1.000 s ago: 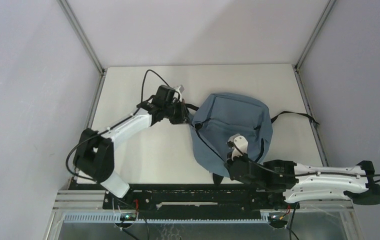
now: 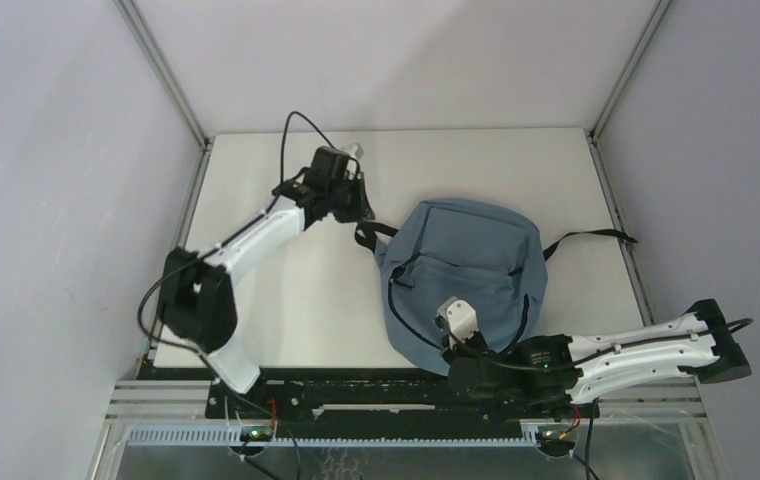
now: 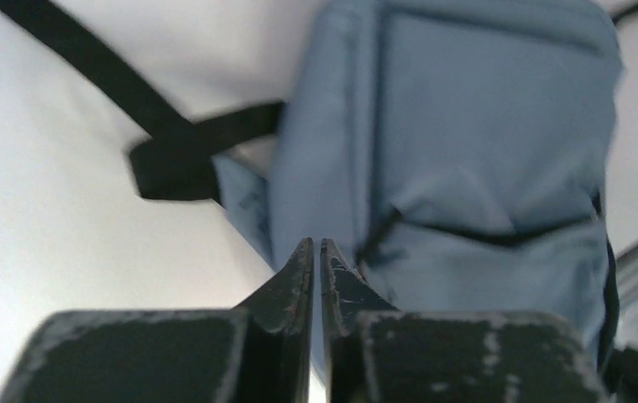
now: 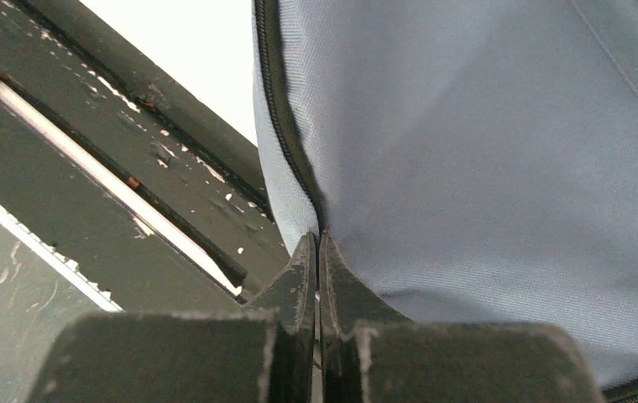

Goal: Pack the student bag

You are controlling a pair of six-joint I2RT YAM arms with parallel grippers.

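A blue-grey bag [image 2: 481, 235] lies on the right half of the white table, its front pocket toward the middle. My left gripper [image 2: 367, 217] is just off the bag's upper left side, by a black strap loop [image 2: 365, 235]. In the left wrist view its fingertips stand a narrow gap apart, with nothing between them. My right gripper is shut at the bag's near edge. There a black zipper [image 4: 286, 126] runs down to its fingertips; whether they pinch a pull or cloth is too small to tell.
Another black strap [image 2: 596, 233] stretches right from the bag over the table's edge. The white tabletop [image 2: 296, 320] left of the bag is bare. In front runs a dark frame bar [image 2: 376, 390], with the right arm low above it.
Over the last second my left gripper drew up from the bag's left side, leaving the strap loop uncovered. My right gripper moved down and toward the front, and slightly left.
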